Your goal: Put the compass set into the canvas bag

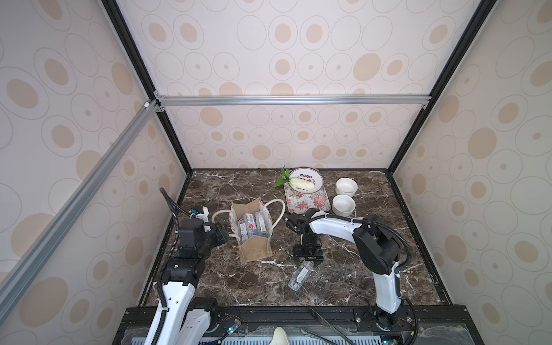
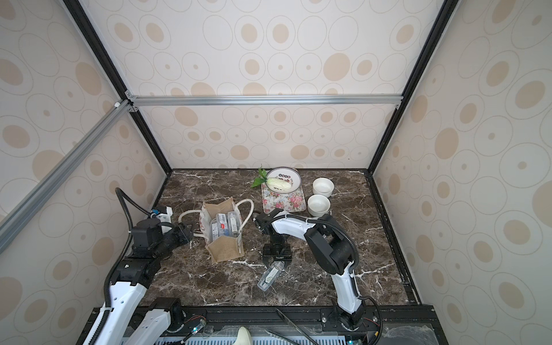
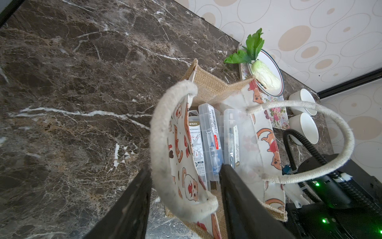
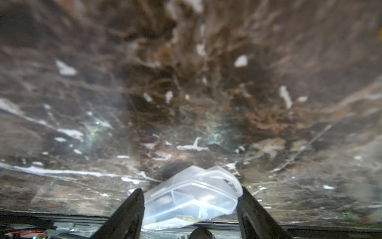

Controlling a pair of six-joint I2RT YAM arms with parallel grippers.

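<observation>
A clear plastic compass case (image 1: 300, 276) lies on the marble front of the table. My right gripper is low over it, open around the case's end, one finger to each side in the right wrist view. The canvas bag (image 1: 255, 248) stands left of centre, loops up, holding several clear cases (image 3: 214, 139). My left gripper is at the bag's left side, fingers apart, with a bag handle (image 3: 163, 131) beyond and between them in view; whether they touch it I cannot tell.
A floral board (image 1: 304, 202) with a plate and a leafy vegetable stands at the back, two white bowls (image 1: 343, 204) to its right. The table's front left and back left are mostly clear.
</observation>
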